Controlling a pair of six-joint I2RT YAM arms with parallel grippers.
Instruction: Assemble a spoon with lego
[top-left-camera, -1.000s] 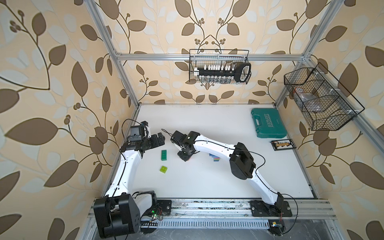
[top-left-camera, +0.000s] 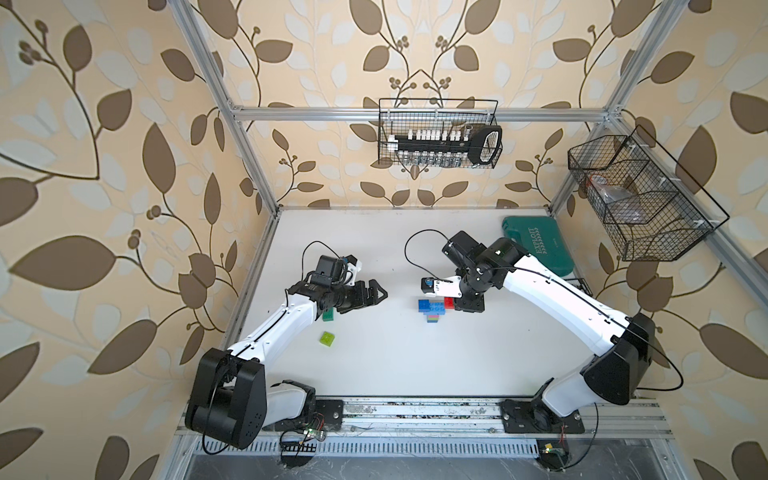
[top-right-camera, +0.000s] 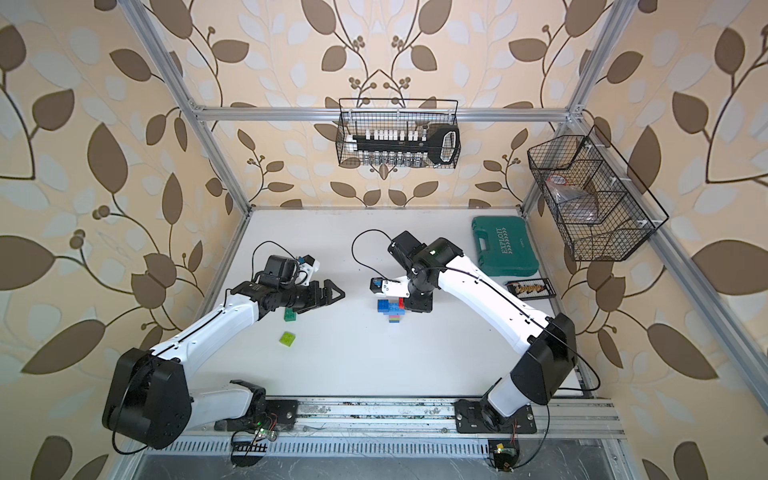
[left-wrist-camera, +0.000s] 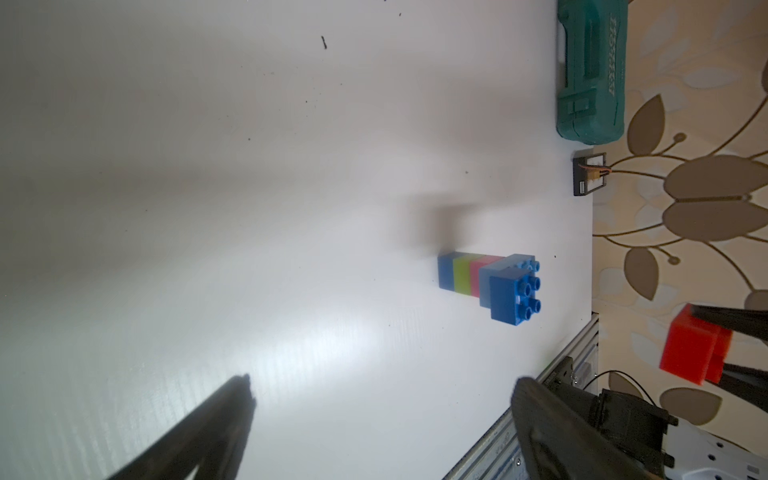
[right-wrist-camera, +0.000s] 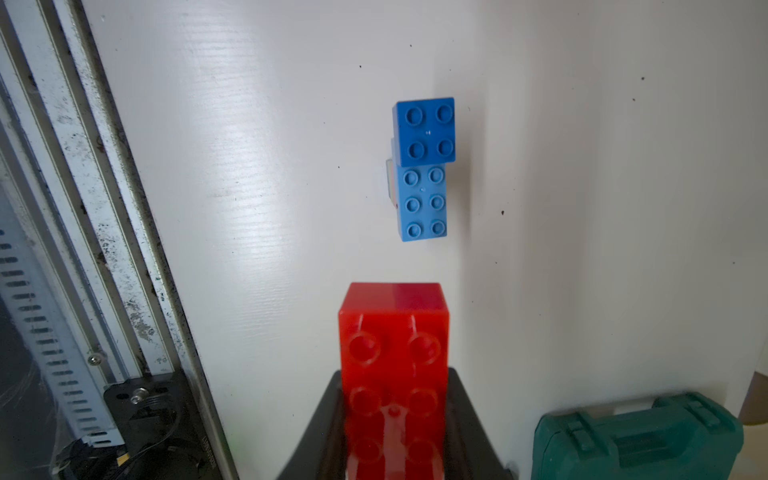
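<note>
A red brick (right-wrist-camera: 392, 352) is clamped in my right gripper, its studs showing in the right wrist view. Beyond it on the table stands the stacked assembly: a dark blue brick (right-wrist-camera: 425, 132) on one end of a long lighter blue brick (right-wrist-camera: 422, 204). From the left wrist view, pink, lime and blue layers (left-wrist-camera: 462, 273) show beneath that blue top. The red brick is held apart from the stack. My left gripper hangs open over the white table to the left of the stack, with nothing between its fingers.
A green brick (top-left-camera: 328, 314), partly behind the left gripper, and a lime brick (top-left-camera: 327, 339) lie on the left of the table. A teal case (top-right-camera: 505, 246) occupies the back right corner, with a small black tray (top-right-camera: 530, 288) before it. The front middle is clear.
The right arm swung from the left-middle to beside the blue stack, now holding the red brick. My left gripper moved right. The stack stayed put.
</note>
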